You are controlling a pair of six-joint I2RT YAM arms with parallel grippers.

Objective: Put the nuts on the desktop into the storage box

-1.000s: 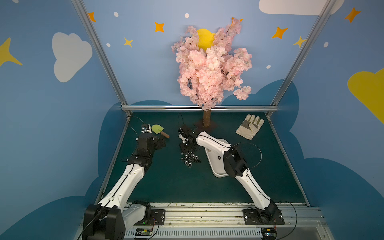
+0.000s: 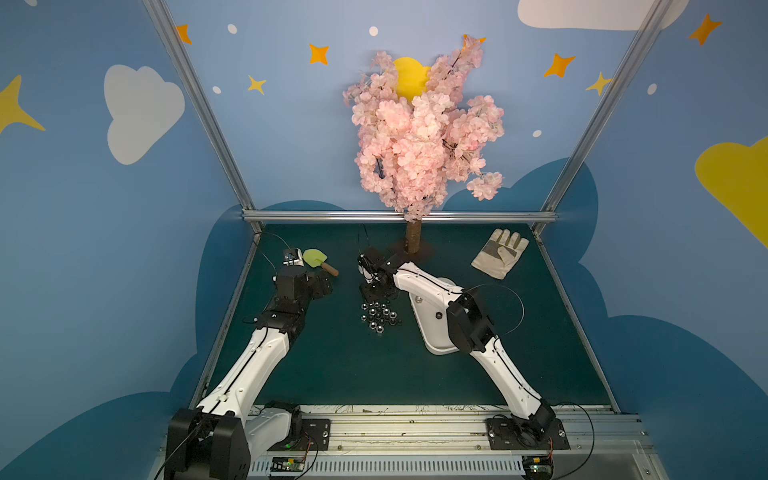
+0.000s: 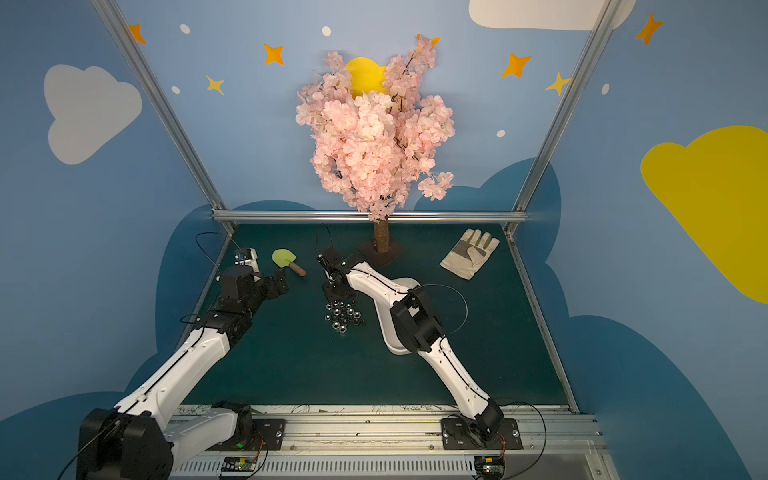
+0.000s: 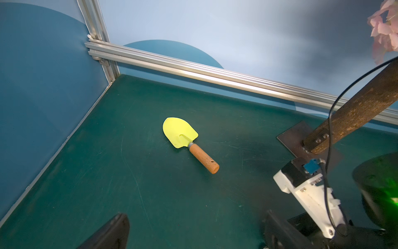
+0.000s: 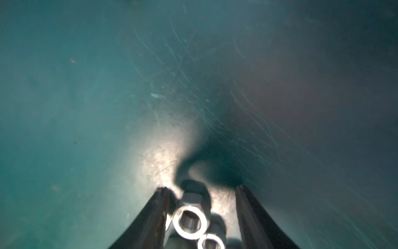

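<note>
Several shiny metal nuts [image 2: 373, 313] lie clustered on the green desktop, left of the white storage box [image 2: 436, 342]. A couple of nuts [image 2: 438, 315] rest in the box, which my right arm partly covers. My right gripper is low at the far edge of the cluster with its fingers apart. In the right wrist view, one upright nut [image 5: 190, 222] shows between the fingers, nearer the left one; a second nut [image 5: 210, 242] is just in front of it, to the right. Contact with either finger cannot be made out. My left gripper stands open and empty over the left side.
A yellow-green trowel [image 4: 202, 157] lies behind the left gripper. Behind the right gripper rises the blossom tree's trunk [image 2: 413, 237] on its base. A work glove [image 2: 501, 253] lies at the back right. The front desktop is clear.
The left arm stays still.
</note>
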